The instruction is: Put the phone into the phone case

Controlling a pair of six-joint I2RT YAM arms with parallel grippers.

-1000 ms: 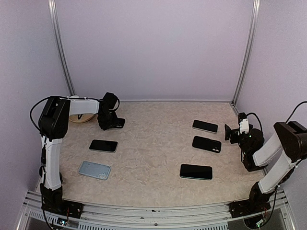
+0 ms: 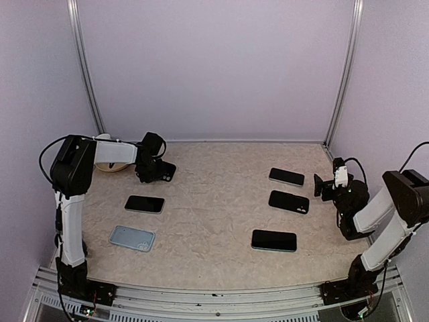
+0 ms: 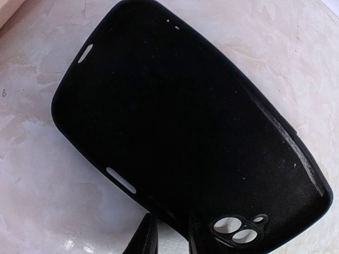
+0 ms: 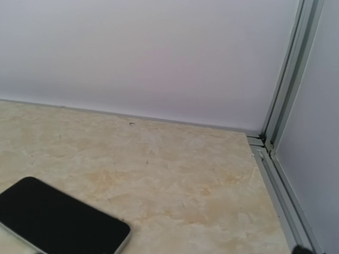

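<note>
A black phone case, hollow side up with camera holes at one corner, fills the left wrist view; in the top view it is partly hidden under my left gripper. The left gripper's two dark fingertips are apart at the case's near long rim; whether they touch it is unclear. My right gripper stands open at the right, beside the phones. A black phone lies below it in the right wrist view.
Phones or cases lie flat: several dark ones and a light blue one. A pale round basket sits behind the left arm. The middle of the table is clear.
My left gripper has moved slightly down in the top view, and slightly more of the black case shows beside it. The right arm has not moved.
</note>
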